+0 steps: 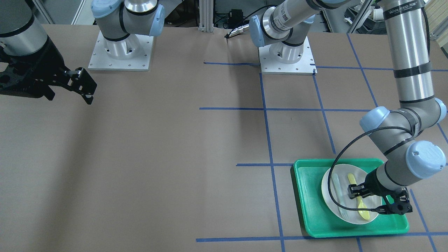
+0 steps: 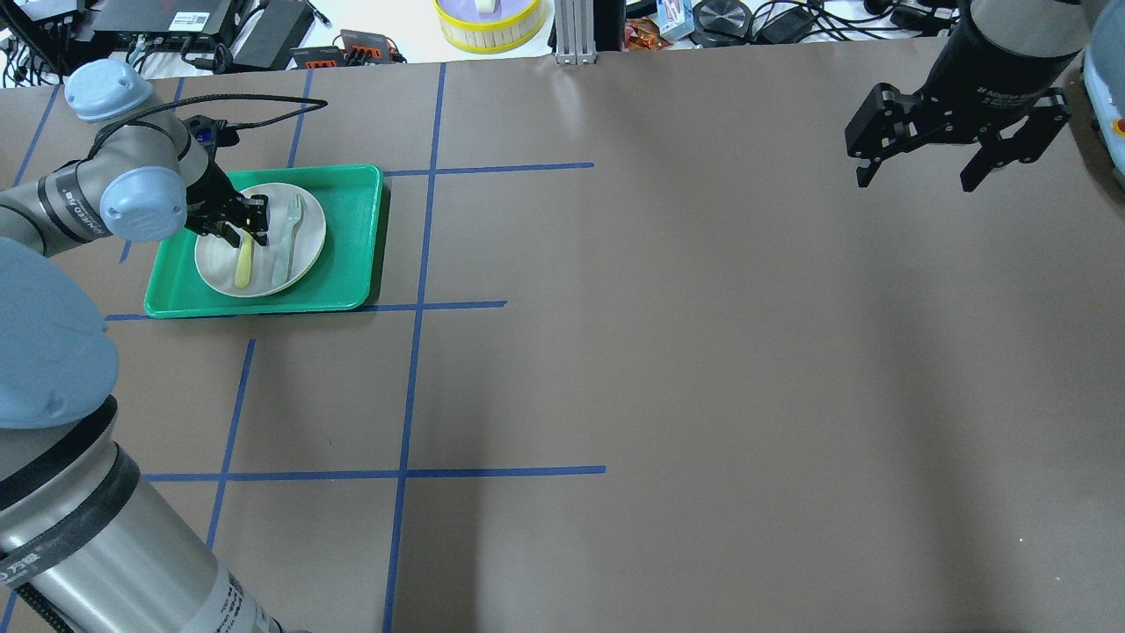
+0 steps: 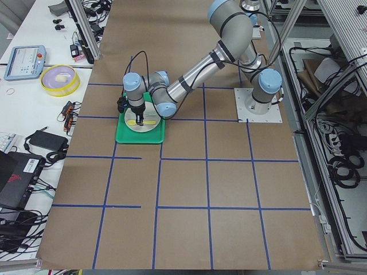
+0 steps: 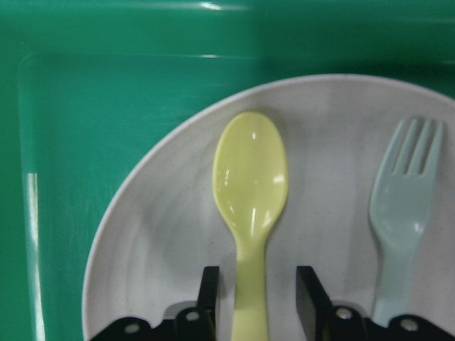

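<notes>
A white plate [image 2: 216, 264] lies in a green tray [image 1: 311, 222], holding a yellow spoon [image 4: 249, 185] and a pale mint fork [image 4: 404, 206]. My gripper is open low over the plate, one black finger on each side of the spoon's handle, apart from it; the fork lies to the right in the left wrist view. In the front view the arm partly hides both utensils.
A second arm's gripper [image 2: 949, 142] hangs at the other side of the table. The middle of the taped table [image 2: 685, 369] is clear. Cables and equipment lie on a white bench [image 3: 17, 97] beyond one edge.
</notes>
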